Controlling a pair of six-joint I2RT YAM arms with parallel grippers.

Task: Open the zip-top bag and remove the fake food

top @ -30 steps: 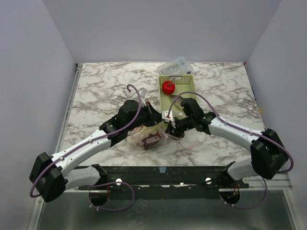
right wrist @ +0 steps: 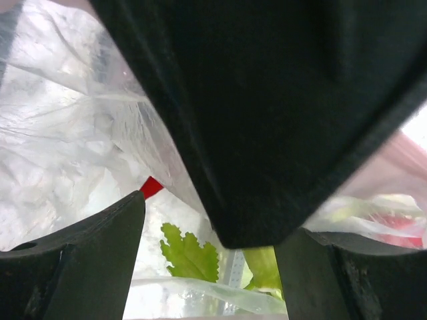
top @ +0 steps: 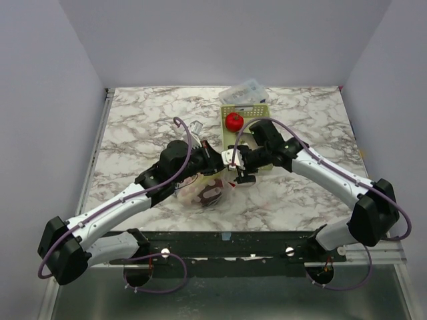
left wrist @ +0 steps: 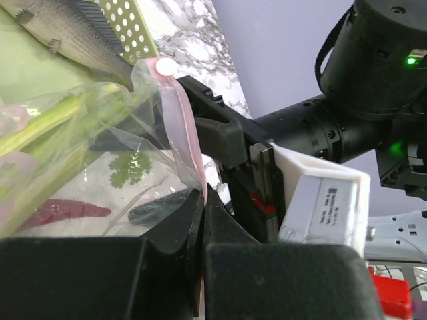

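Note:
The clear zip bag (top: 202, 191) lies on the table with several pieces of fake food in it. Through its film in the left wrist view show a green stalk (left wrist: 59, 127), a dark red piece (left wrist: 72, 212) and a leaf print (left wrist: 130, 167). The bag's pink zip edge (left wrist: 181, 117) runs down into my left gripper, which is shut on it. My right gripper stands open at the bag's mouth, with bag film and a green leaf shape (right wrist: 192, 252) seen past its gap. A large black finger (right wrist: 257, 160) of the left gripper crosses the right wrist view.
Behind the grippers stands a green basket (top: 227, 127) holding a tomato (top: 234, 122) and a fish (left wrist: 80, 37). A clear container (top: 244, 92) lies beyond it. Both grippers are close together; marble table (top: 307, 110) is bare on either side.
My right arm has risen and its gripper has turned beside the bag's mouth. The left gripper has shifted only slightly and keeps the bag's edge.

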